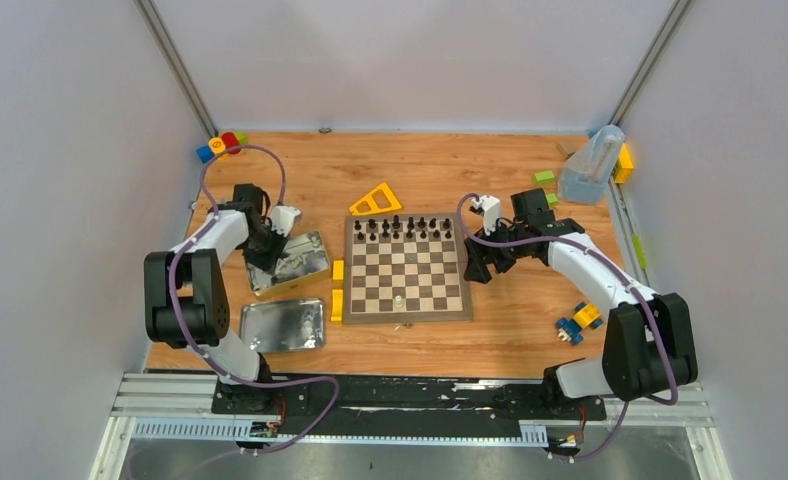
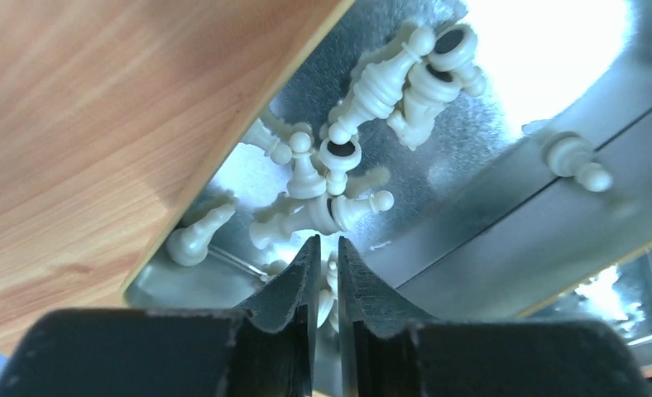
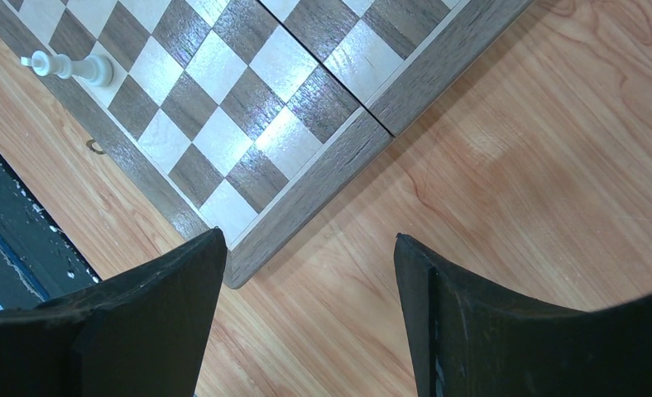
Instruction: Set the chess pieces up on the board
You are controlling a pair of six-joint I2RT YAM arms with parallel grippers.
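Note:
The chessboard [image 1: 406, 280] holds black pieces [image 1: 396, 225] in two back rows and one white piece [image 1: 399, 301] near the front edge, seen also as a white piece [image 3: 95, 70] in the right wrist view. In the metal box [image 2: 438, 190] lie several white pieces [image 2: 376, 95]. My left gripper is down in that box, its fingers nearly together at white pieces beneath; what is between them is hard to see. My right gripper stands open above the board's right edge, nothing between its fingers.
A metal tray [image 1: 282, 325] lies front left, yellow blocks [image 1: 337, 300] between box and board, a yellow triangle [image 1: 375, 200] behind. A toy [image 1: 580, 320] and a plastic container [image 1: 585, 170] stand at the right. The back middle of the table is clear.

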